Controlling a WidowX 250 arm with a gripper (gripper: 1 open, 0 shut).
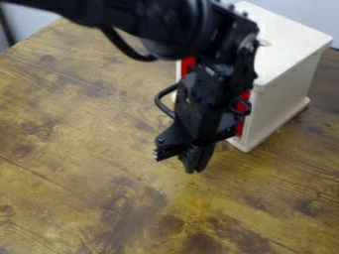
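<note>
My black gripper (193,159) points down at the wooden table in the middle of the view, low in front of a white box (276,79) with a red front (241,117). Its fingers are shut, with nothing visible between them. The arm hides much of the red face.
The bare wooden table (79,169) is clear to the left and in the foreground. A white wall shows behind the box, and a pale edge at the far top left.
</note>
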